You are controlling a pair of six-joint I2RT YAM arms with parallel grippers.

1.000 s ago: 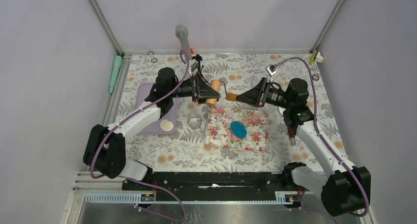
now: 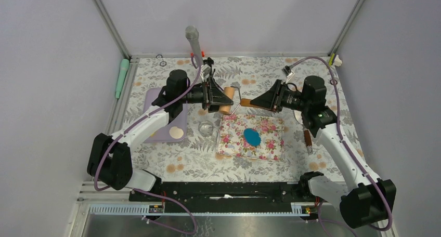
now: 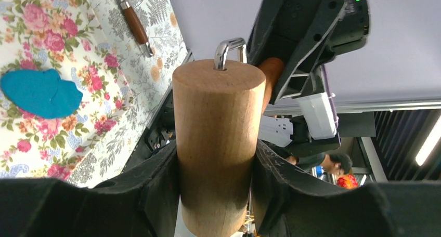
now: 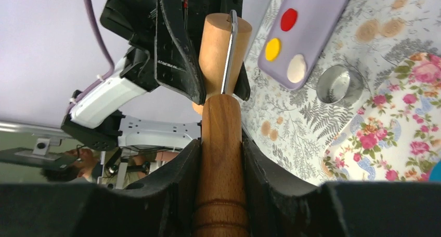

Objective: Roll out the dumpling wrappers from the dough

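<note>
A wooden roller point(image 2: 226, 99) on a metal frame hangs above the upper left of the floral board point(image 2: 231, 143). My left gripper point(image 2: 217, 97) is around the roller's cylinder point(image 3: 218, 148); whether its fingers grip tightly is unclear. My right gripper point(image 2: 262, 102) is shut on the roller's brown handle point(image 4: 221, 143). A flattened blue dough piece point(image 2: 252, 137) lies on the board. Red point(image 4: 288, 19), yellow point(image 4: 273, 49) and cream point(image 4: 296, 68) dough rounds lie on the lilac tray point(image 4: 325, 8).
A clear cup point(image 2: 206, 128) stands between tray and board. A wooden-handled tool point(image 2: 307, 141) lies right of the board. A green rolling pin point(image 2: 122, 78) lies at the far left edge. The front of the mat is mostly clear.
The right arm and gripper have shifted slightly to the right and up in the top view, with the roller nudged along. The left arm is nearly still.
</note>
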